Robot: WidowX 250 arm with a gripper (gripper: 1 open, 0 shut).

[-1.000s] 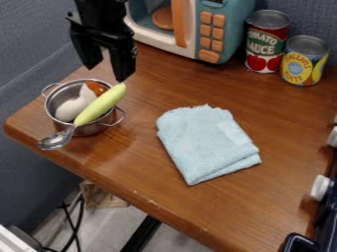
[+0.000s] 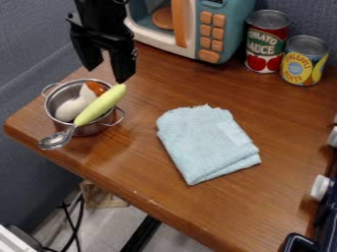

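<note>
My black gripper [image 2: 105, 61] hangs at the upper left, above a steel pot [image 2: 58, 96] near the table's left edge; its fingers point down and look apart, with nothing visible between them. In the pot lie a yellow-green corn or squash-like vegetable [image 2: 101, 104], a white item [image 2: 74, 106] and a small orange piece [image 2: 95, 88]. A spoon [image 2: 55, 140] leans out over the pot's front rim.
A folded pale blue towel [image 2: 206, 144] lies mid-table. At the back stand a toy microwave [image 2: 218, 30], a tomato sauce can [image 2: 263, 44] and a yellow can [image 2: 303, 62]. A dark appliance [image 2: 303, 236] lines the right edge.
</note>
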